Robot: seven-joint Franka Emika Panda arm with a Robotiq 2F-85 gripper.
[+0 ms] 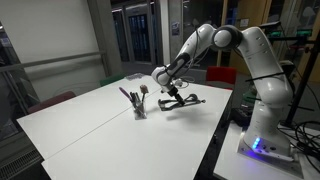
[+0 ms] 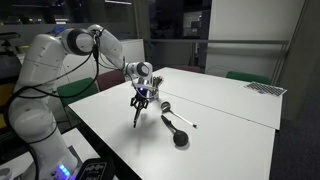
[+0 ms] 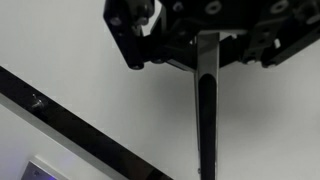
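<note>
My gripper is shut on a slim utensil (image 3: 207,125), black with silvery edges, which runs downward from the fingers in the wrist view. In exterior view 2 the gripper (image 2: 140,99) hangs over the white table, with the dark utensil (image 2: 137,118) pointing down below it. Which kind of utensil it is cannot be told. On the table near it lie a long-handled spoon (image 2: 167,107) and a dark ladle-like utensil (image 2: 181,139). A holder (image 1: 139,112) with several upright utensils stands left of the gripper in exterior view 1.
The white table (image 1: 80,125) is bare across its left and front parts. Chairs stand along its far side, one of them red (image 1: 52,101). A dark band (image 3: 70,120) crosses the lower left of the wrist view; what it is cannot be told.
</note>
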